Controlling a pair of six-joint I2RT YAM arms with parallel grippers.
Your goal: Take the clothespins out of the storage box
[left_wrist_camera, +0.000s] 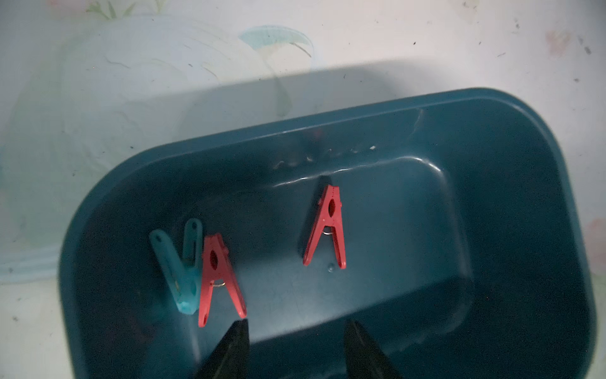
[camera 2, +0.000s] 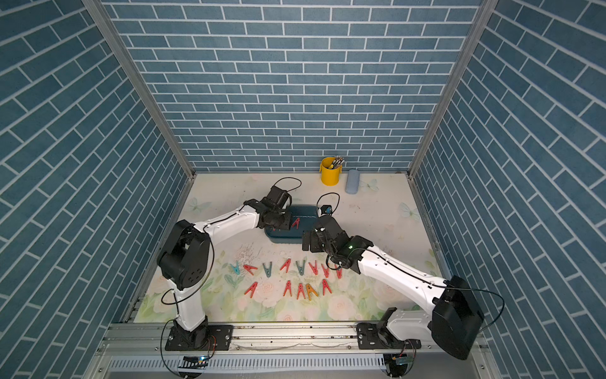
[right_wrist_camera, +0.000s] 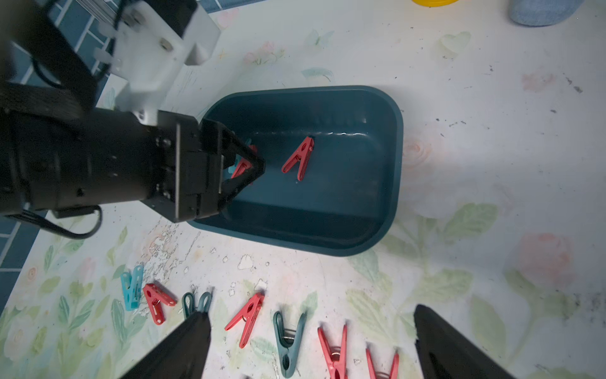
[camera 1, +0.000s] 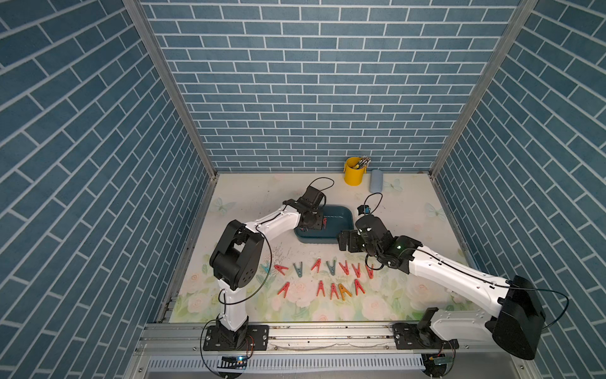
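Note:
The dark teal storage box point(left_wrist_camera: 391, 240) holds two red clothespins point(left_wrist_camera: 331, 214) and a light blue one point(left_wrist_camera: 173, 265), the latter beside the left red one point(left_wrist_camera: 214, 259). My left gripper is over the box, fingers apart, nothing visible between them. My right gripper stands open at the box's front right, above the table. Loose red, teal, blue and orange clothespins point(camera 2: 300, 290) lie on the table in front of the box.
A yellow bucket point(camera 1: 353, 173) with items in it and a grey-blue object point(camera 1: 376, 181) stand at the back. The table is clear at the back left and at the right behind the right arm.

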